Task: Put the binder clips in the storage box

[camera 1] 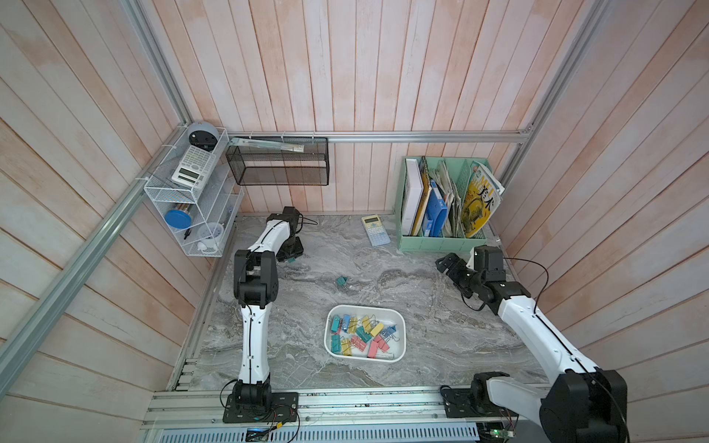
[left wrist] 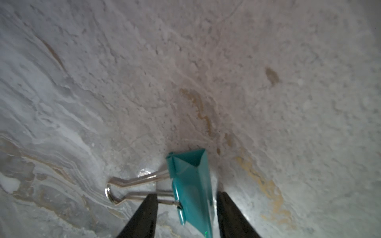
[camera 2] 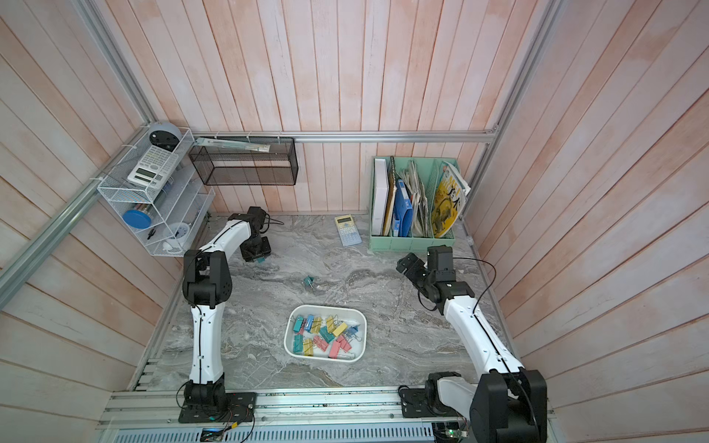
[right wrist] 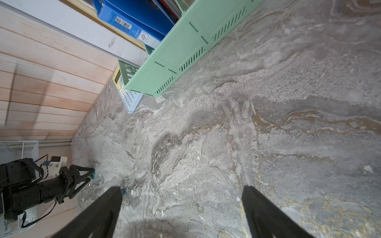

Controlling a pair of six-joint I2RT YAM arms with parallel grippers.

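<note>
A teal binder clip (left wrist: 192, 190) lies on the marble table, its wire handles pointing left in the left wrist view. My left gripper is low over it, part open, with one finger on each side of the clip's body; a small gap shows on the left. A second teal clip (camera 1: 341, 281) lies alone near the middle of the table. Several coloured clips sit inside a white box (camera 1: 365, 359) at the front. Raised on the right side, my right gripper is open and empty.
A green file holder (camera 1: 443, 244) full of folders stands at the back right, with a calculator (camera 1: 376, 230) beside it. White wire shelves (camera 1: 193, 195) are at the left wall; a black mesh basket (camera 1: 277, 171) hangs behind. Between the right arm and the box the table is bare.
</note>
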